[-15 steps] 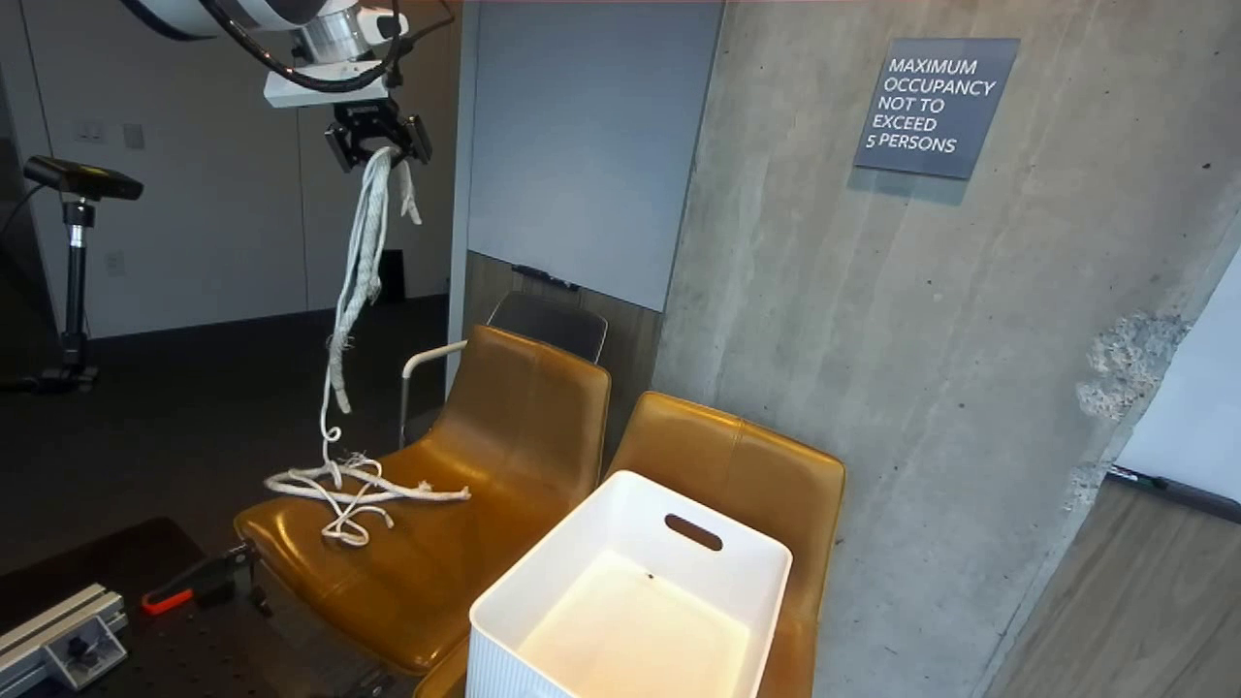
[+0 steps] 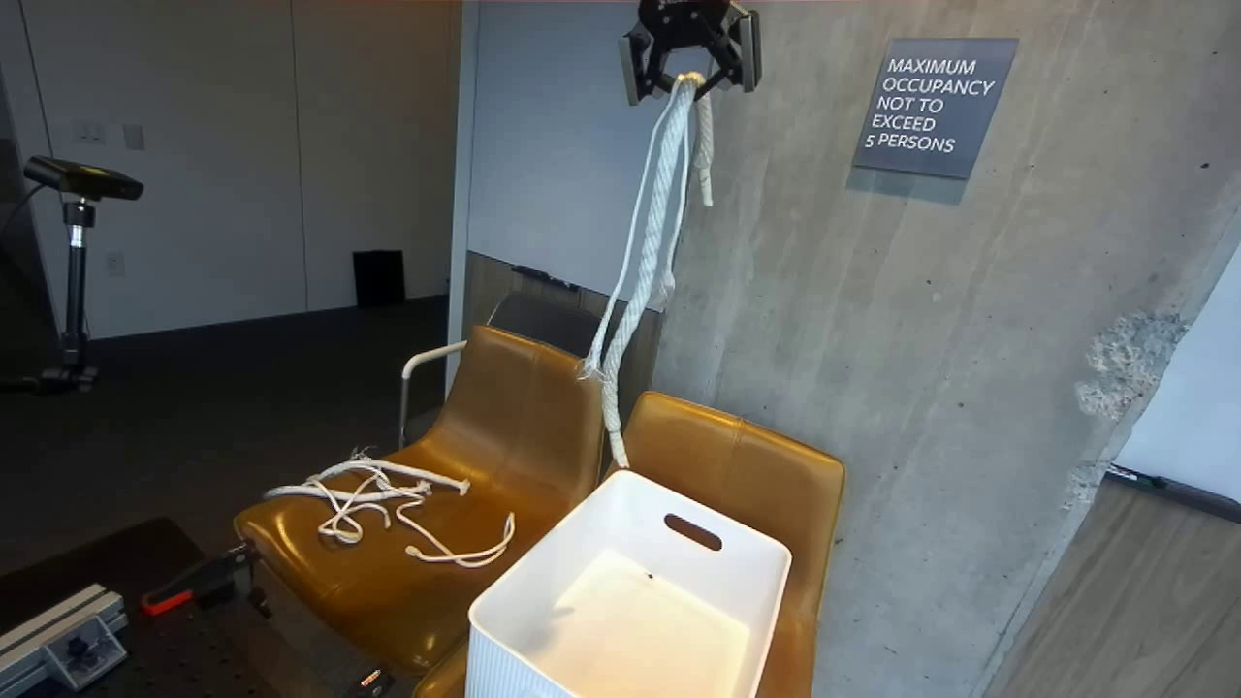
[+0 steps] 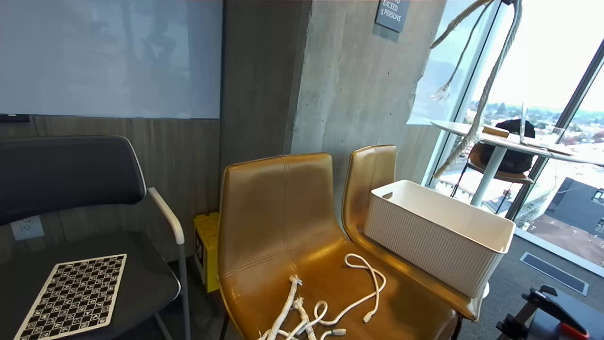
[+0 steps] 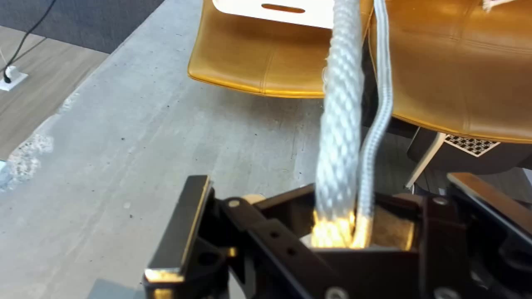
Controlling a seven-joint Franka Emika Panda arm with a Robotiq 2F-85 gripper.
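My gripper (image 2: 691, 81) is high above the chairs, shut on white ropes that hang from its fingertips. The wrist view shows a thick braided rope (image 4: 340, 119) and a thinner cord (image 4: 381, 107) side by side, both running into the fingers. A short rope end (image 2: 705, 151) dangles on the other side of the fingers. The longest hanging end comes down, in exterior view 1, near the back rim of a white bin (image 2: 531, 617). More white ropes (image 2: 366, 487) lie loose on the left tan chair, including a curled cord (image 3: 362, 300). The bin's visible floor holds no rope.
The bin rests on the right tan chair (image 2: 803, 477), beside the left tan chair (image 2: 512, 407). Behind them stands a concrete wall (image 2: 907, 349). A dark chair (image 3: 68, 175) with a checkered board (image 3: 76, 294) is at the far left of exterior view 2.
My gripper has moved right and nearer the camera with its ropes, from over the left chair. One cord that trailed to the pile now lies curled on the seat.
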